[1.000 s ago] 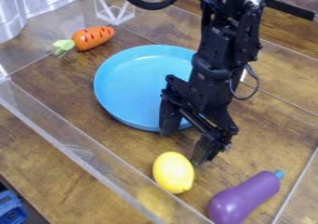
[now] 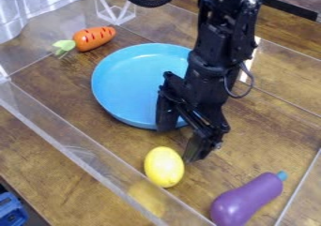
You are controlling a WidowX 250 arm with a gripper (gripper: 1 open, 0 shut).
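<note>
My black gripper (image 2: 185,134) reaches down in the camera view, at the front right edge of a round blue plate (image 2: 119,80). It is open and stands above and behind a yellow egg-shaped object (image 2: 164,166), apart from it. A purple eggplant (image 2: 243,199) lies to the right at the front. An orange carrot (image 2: 96,37) with green tops lies at the upper left, beyond the plate.
The wooden table (image 2: 56,84) has free room at the left and right. Clear plastic walls run along the lower left, with a blue item at the bottom left corner. A white item is partly hidden behind the arm.
The arm has shifted slightly, and the yellow object now appears a little further left and back, more upright in its orientation.
</note>
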